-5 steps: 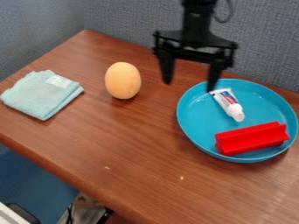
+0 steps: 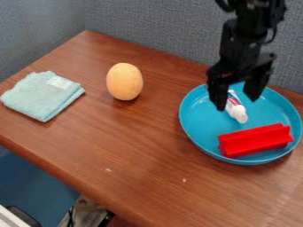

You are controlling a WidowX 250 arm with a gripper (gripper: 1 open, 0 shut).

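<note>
My black gripper [image 2: 236, 84] hangs open over the back part of a round blue plate [image 2: 196, 120], its fingers reaching down around the upper part of a white tube with red print [image 2: 236, 113], which is partly hidden. Whether they touch the tube cannot be told. A red block [image 2: 254, 139] lies in the front right of the plate.
An orange egg-shaped object [image 2: 124, 82] stands on the wooden table [image 2: 119, 168], left of the plate. A folded pale cloth [image 2: 42, 97] lies at the far left. The front middle is clear. A grey wall backs the table.
My gripper has moved right from beside the orange object to over the plate, and has since turned and lowered toward the white tube. The objects have stayed in place.
</note>
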